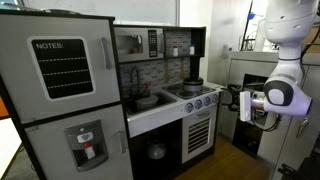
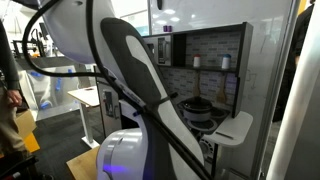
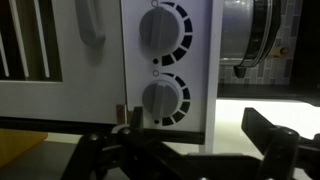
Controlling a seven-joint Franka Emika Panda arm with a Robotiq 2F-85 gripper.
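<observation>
In the wrist view my gripper is open, its two dark fingers wide apart with nothing between them. Beyond the fingers is the front of a toy kitchen's stove, with an upper knob (image 3: 160, 30) and a lower knob (image 3: 162, 99), both grey on dials with black marks. A pale oven handle (image 3: 90, 22) lies to the left of the knobs. In exterior view 1 the gripper (image 1: 229, 97) hangs to the right of the stove, apart from its front. In exterior view 2 the arm (image 2: 150, 90) hides the gripper.
A pot (image 1: 192, 87) stands on the stovetop, with the sink (image 1: 148, 102) left of it. The tall grey fridge (image 1: 65, 90) fills the left side. Shelves (image 2: 215, 50) hang above the counter. Open floor (image 1: 228, 160) lies before the oven (image 1: 198, 135).
</observation>
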